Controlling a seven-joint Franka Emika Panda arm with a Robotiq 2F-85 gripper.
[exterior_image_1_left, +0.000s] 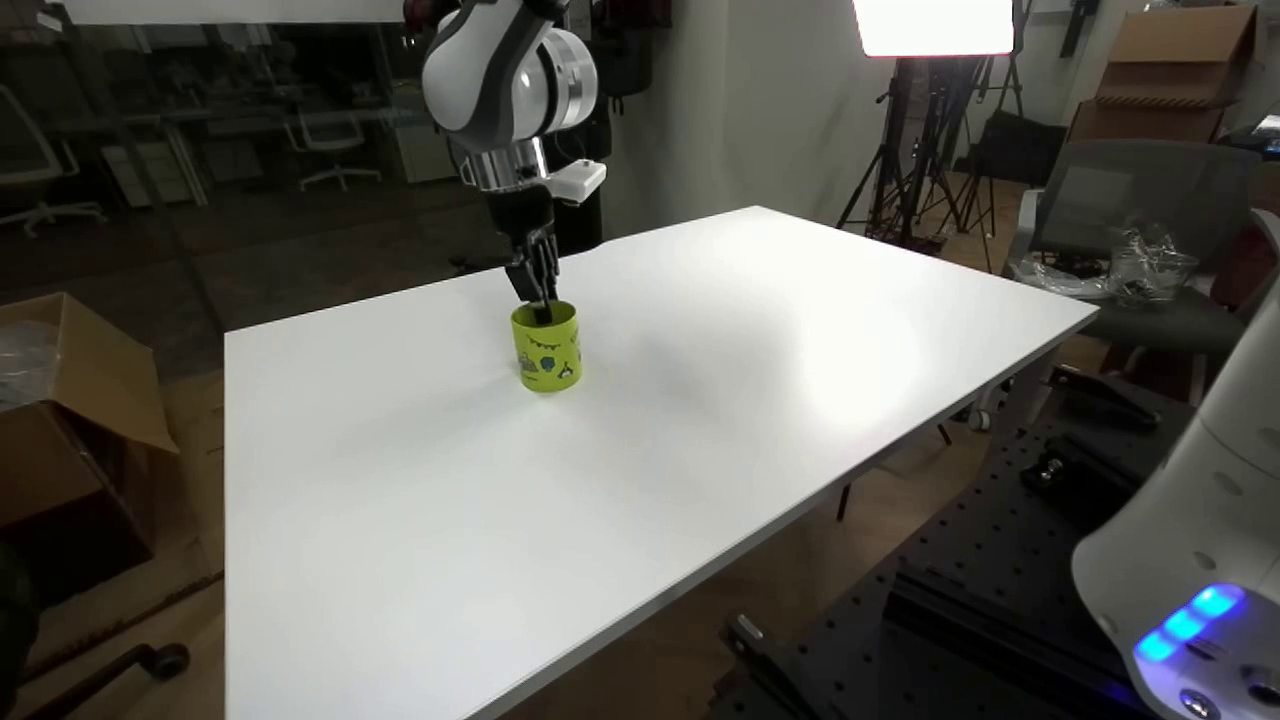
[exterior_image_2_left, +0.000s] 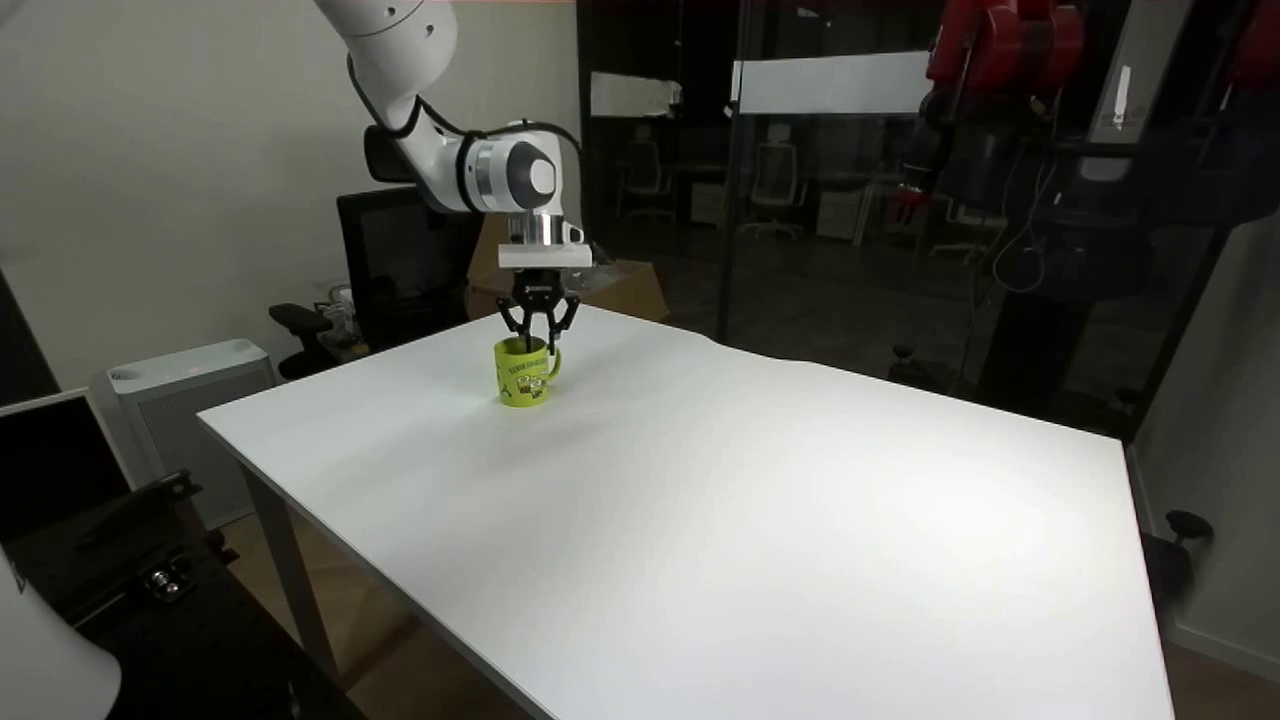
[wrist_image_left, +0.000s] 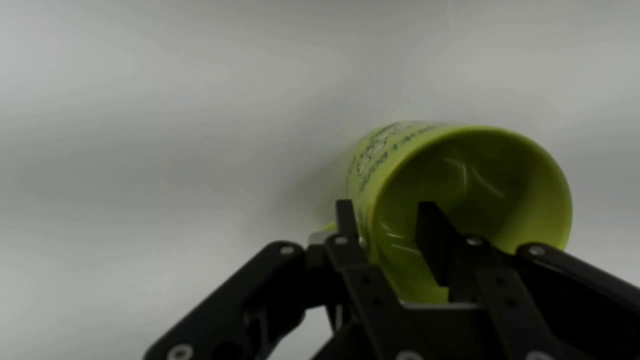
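Observation:
A lime-green mug (exterior_image_1_left: 549, 356) with small printed drawings stands upright on the white table, toward the far side. Its handle (exterior_image_2_left: 555, 364) shows on the right in exterior view 2; the wrist view leaves it mostly hidden behind a finger. Above the mug, my gripper points down with its fingers part open across the wall. One black finger (wrist_image_left: 346, 225) is outside the mug by the handle, the other inside the opening. Space shows between the inner finger and the rim, so the wall is not pinched. The mug looks empty where its inside shows.
The white table (exterior_image_2_left: 780, 540) is otherwise bare, with wide free room toward the near side. Its far edge (exterior_image_1_left: 396, 288) lies a short way behind the mug. An open cardboard box (exterior_image_1_left: 90, 396) stands on the floor, off the table.

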